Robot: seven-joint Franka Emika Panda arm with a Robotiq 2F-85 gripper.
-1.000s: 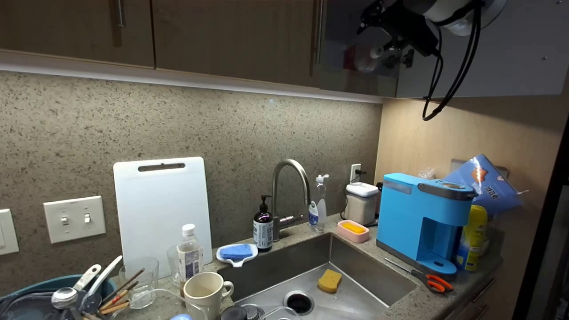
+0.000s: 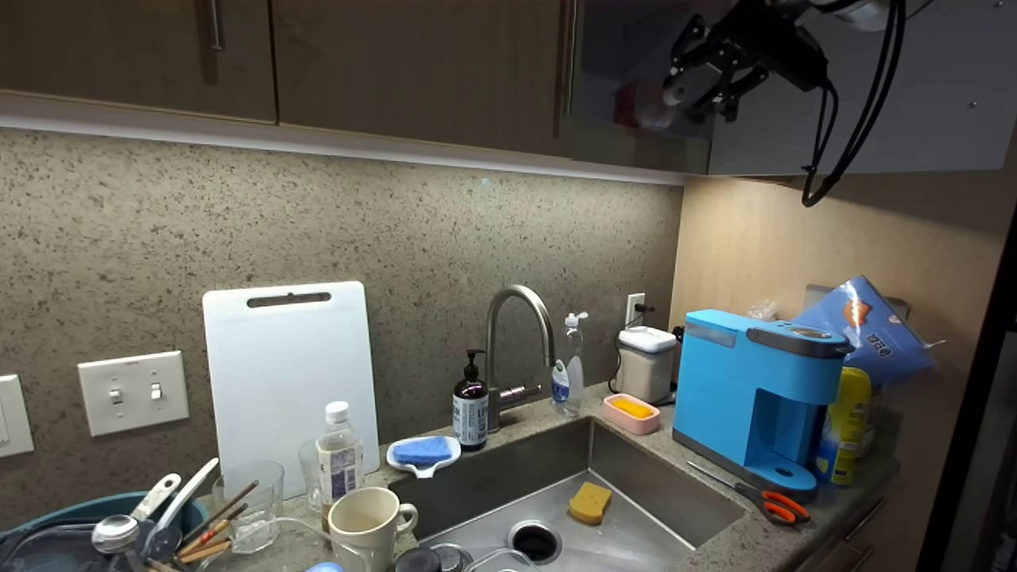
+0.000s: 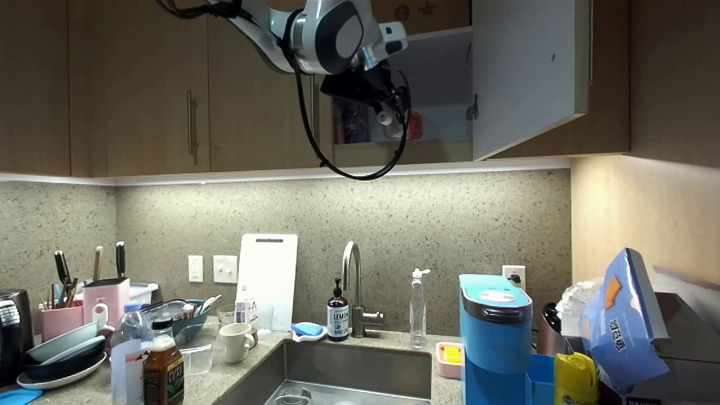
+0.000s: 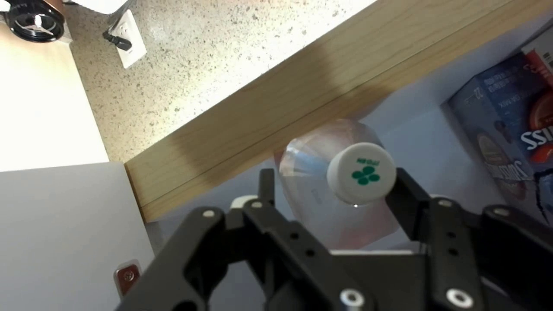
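Observation:
A clear bottle [image 4: 326, 212] with a white cap [image 4: 361, 173] bearing a green clover mark lies on the shelf of the upper cabinet, its cap facing the wrist camera. My gripper is part open around the cap. The right finger [image 4: 407, 199] is close against the cap's side, though contact is unclear; a gap separates the cap from the left finger [image 4: 267, 186]. In exterior view 1 the gripper [image 2: 703, 81] is at the cabinet opening, with the cap [image 2: 674, 94] showing between its fingers. The arm partly hides the bottle in exterior view 2.
The cabinet door [image 3: 530, 74] stands open on the right. A dark blue box [image 4: 497, 124] is beside the bottle on the shelf. Below are the sink [image 2: 658, 486], faucet [image 2: 520, 291] and blue coffee machine [image 2: 725, 381].
In exterior view 1 my gripper has shifted right and slightly down, and its fingers have drawn closer together around the cap. The bottle appears to be in the same place.

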